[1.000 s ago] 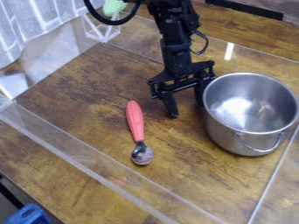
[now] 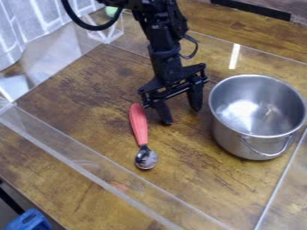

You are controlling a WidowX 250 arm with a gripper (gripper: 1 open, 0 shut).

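My black gripper [image 2: 180,102] hangs low over the wooden table at the centre, its two fingers spread apart just left of a steel pot [image 2: 256,117]. Its right finger is close to the pot's rim; whether they touch is unclear. A spoon with a red handle [image 2: 139,124] and a metal bowl end lies on the table below and left of the gripper. Nothing shows between the fingers.
The left of the tabletop [image 2: 72,99] is bare wood. Clear plastic edges border the table. A blue object [image 2: 30,222] sits at the bottom left corner.
The gripper has shifted left, a little away from the pot. The pot and spoon look unmoved.
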